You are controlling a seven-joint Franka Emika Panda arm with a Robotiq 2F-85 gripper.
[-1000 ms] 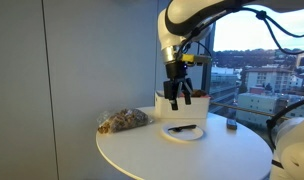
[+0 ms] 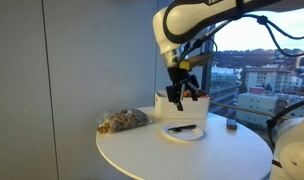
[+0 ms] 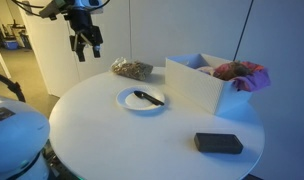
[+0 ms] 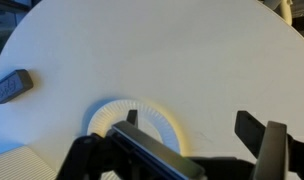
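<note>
My gripper (image 2: pixel 187 101) hangs in the air above the table, pointing down, its fingers spread with nothing between them. In the wrist view the gripper shows a wide gap over bare tabletop and the plate's edge. A white plate (image 3: pixel 124 103) lies on the table, bearing a black utensil-like object (image 3: pixel 149 98). The plate (image 4: pixel 170 125) is partly covered by the gripper in the wrist view, and the black object cannot be made out there. A clear bag of brownish items (image 3: pixel 132 69) rests near the table's edge.
A white box (image 3: pixel 192 89) holding pink and brown items stands beside the plate. A dark grey block (image 3: pixel 218 143) lies near the table (image 3: pixel 112 145) edge. Much of the tabletop is bare. A window is behind the box.
The gripper has shifted slightly to the right in exterior view 1 and appears a little turned. The plate, bag, box and block have stayed put.
</note>
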